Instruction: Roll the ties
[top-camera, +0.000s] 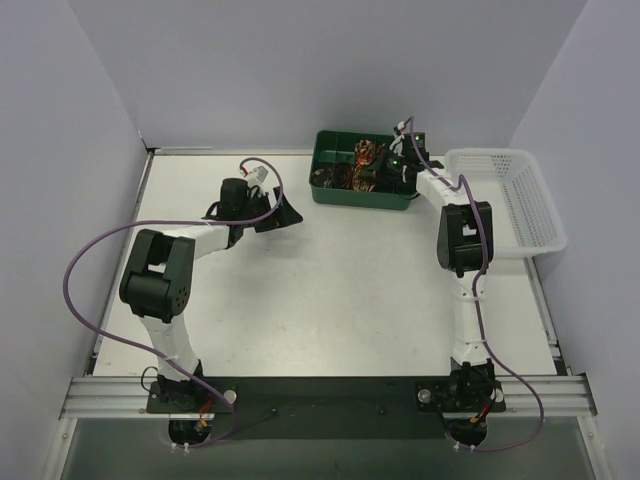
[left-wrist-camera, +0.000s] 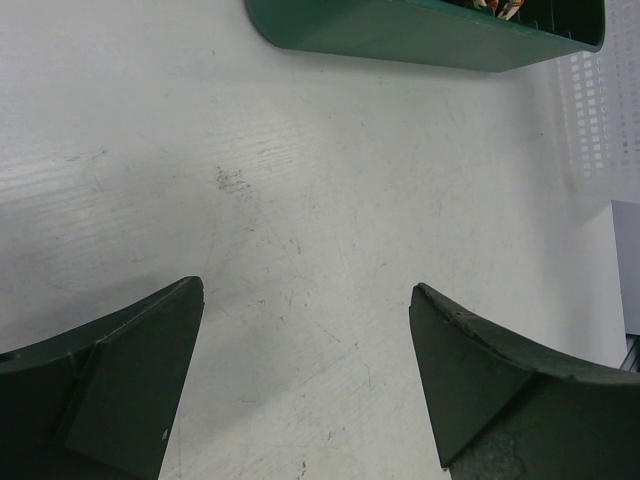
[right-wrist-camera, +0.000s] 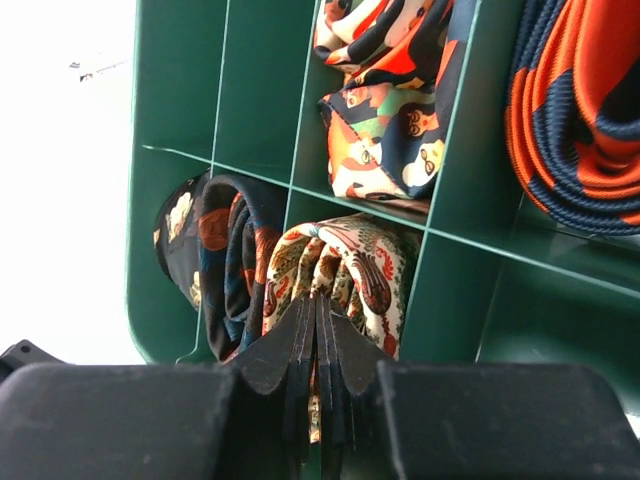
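In the right wrist view, a cream paisley tie (right-wrist-camera: 380, 270), rolled, stands in a front compartment of the green divided box (right-wrist-camera: 530, 268). My right gripper is shut at this roll, its tips against the cloth; a sliver of patterned fabric shows between the fingers. A dark navy and rust tie (right-wrist-camera: 240, 240) and a black one (right-wrist-camera: 180, 230) sit to its left. Behind lies an orange and navy print tie (right-wrist-camera: 390, 130); a striped one (right-wrist-camera: 570, 130) is at the right. My left gripper is open above bare table.
A white perforated basket (top-camera: 535, 200) stands right of the green box, under the right arm's side. The white table (top-camera: 330, 290) is clear in front of the box. Grey walls close off the back and both sides.
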